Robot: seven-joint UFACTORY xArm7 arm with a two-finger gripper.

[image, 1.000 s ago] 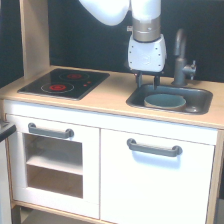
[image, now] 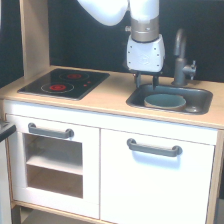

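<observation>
My gripper [image: 147,80] points down above the left rear of the sink, its two dark fingers apart and nothing visible between them. A grey-green bowl or pan [image: 165,101] sits in the dark sink [image: 198,103], just right of and below the fingertips. The gripper looks clear of it, though the exact gap is hard to judge.
A dark tap [image: 181,62] rises behind the sink, close on the gripper's right. The black stovetop [image: 64,83] at the left is empty, and bare wooden counter [image: 112,95] lies between it and the sink. Below are white cabinet doors with grey handles [image: 154,148].
My gripper has shifted only very slightly to the left. The bowl or pan appears unmoved in the sink.
</observation>
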